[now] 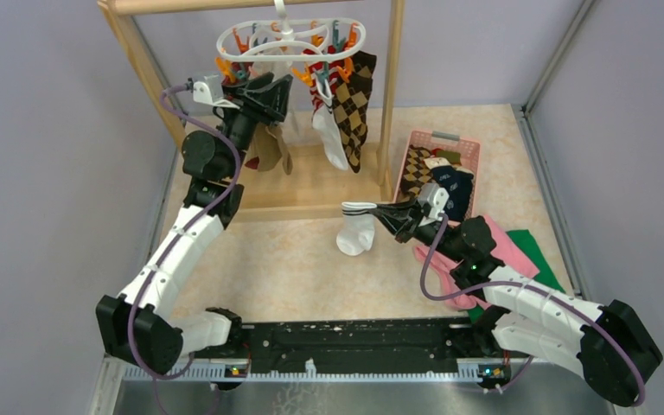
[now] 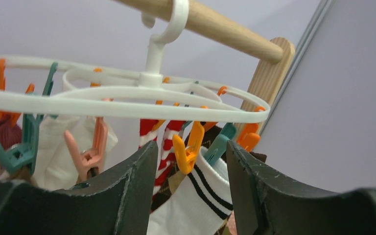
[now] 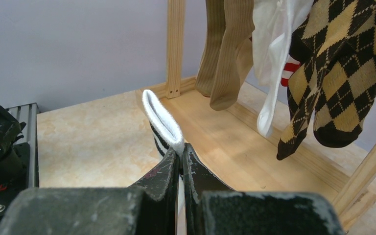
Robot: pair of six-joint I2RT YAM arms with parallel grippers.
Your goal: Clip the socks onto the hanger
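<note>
My right gripper is shut on the cuff of a white sock with black stripes, which hangs over the table's middle; the right wrist view shows that sock's cuff between the fingertips. Up at the white oval hanger, my left gripper stands open at its front side. In the left wrist view an orange clip appears in the gap between the black fingers, apart from both. Behind that clip hangs another striped white sock, its cuff close to the orange and green clips.
Argyle socks and tan socks hang from the hanger inside a wooden frame. A pink basket of socks stands at right, with pink and green cloths below it. Bare table lies left of centre.
</note>
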